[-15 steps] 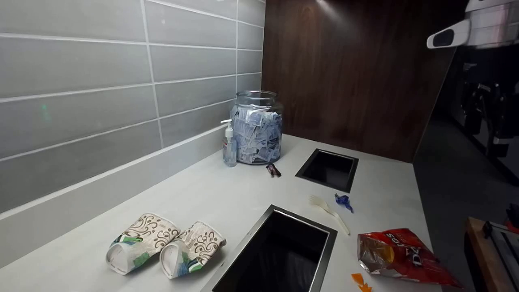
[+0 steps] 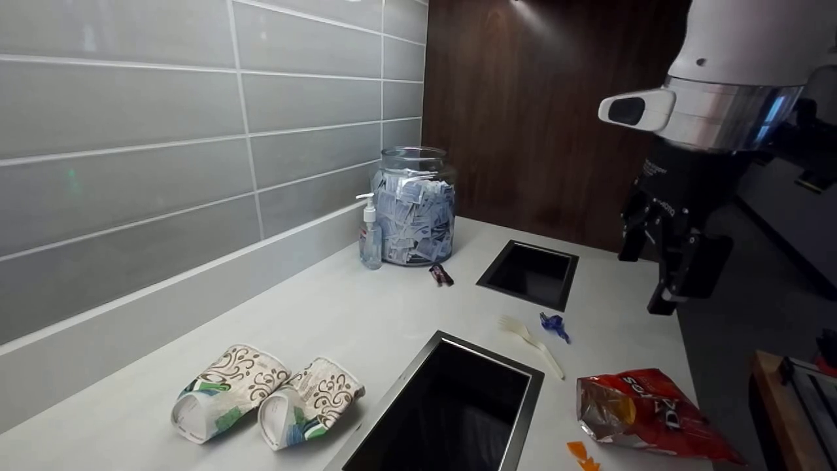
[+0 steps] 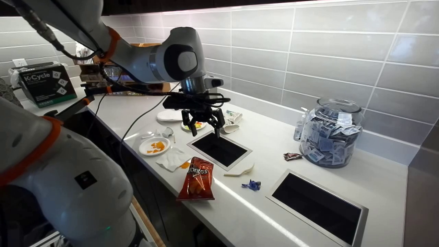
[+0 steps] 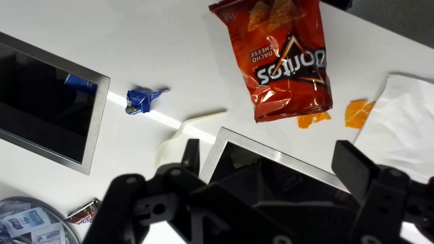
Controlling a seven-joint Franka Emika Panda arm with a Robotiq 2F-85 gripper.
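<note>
My gripper (image 3: 206,131) hangs open above the counter, its fingers spread wide with nothing between them. Below it in the wrist view lies the dark rectangular opening (image 4: 280,156) with a steel rim. A red Doritos bag (image 4: 284,69) rests flat near the counter's front edge, its torn end facing exterior view 1. Between the two openings are a blue crumpled wrapper (image 4: 139,101) and a pale plastic fork (image 4: 179,132), partly hidden behind a finger in the wrist view. Two crushed paper cups (image 2: 227,392) lie by the wall. A small dark candy wrapper (image 3: 292,156) sits beside the glass jar.
The glass jar (image 3: 332,136) full of packets and a pump bottle (image 2: 370,239) stand against the tiled wall. A second framed opening (image 3: 319,206) lies near the jar. Orange chip pieces, a napkin (image 3: 173,159) and a plate (image 3: 143,148) with scraps are past the bag.
In exterior view 1 my arm and gripper have moved left and lower, from the far right edge to over the counter's edge. The objects on the counter have not moved.
</note>
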